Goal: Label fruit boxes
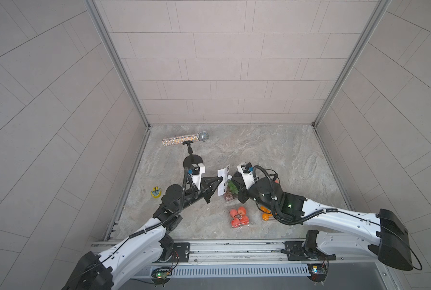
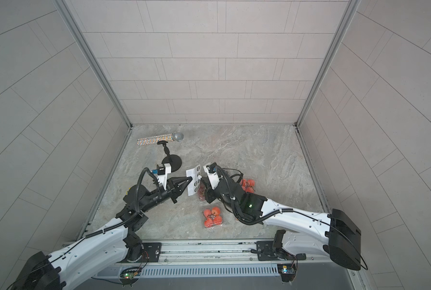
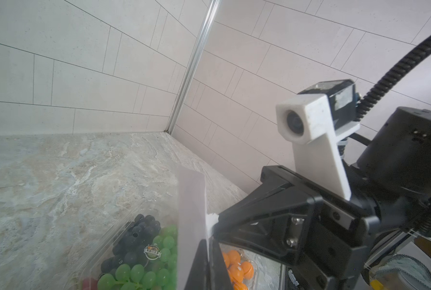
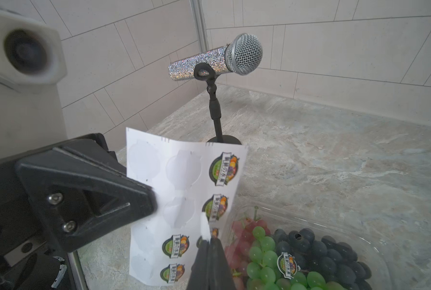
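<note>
A white label sheet hangs upright between the two arms, with round fruit labels and blank spots on it. My left gripper is shut on this sheet. On its printed side, slightly apart from it, my right gripper is shut on a peeled label; only its pale back shows, poking up from the fingertips. Below the sheet is a clear box of red, green and dark grapes, with one label on it. Red fruit fills a box nearer the front.
A box of orange fruit lies partly hidden under the right arm, and more red fruit shows behind it. A microphone on a stand stands at back left, near a small yellow item. The back right is clear.
</note>
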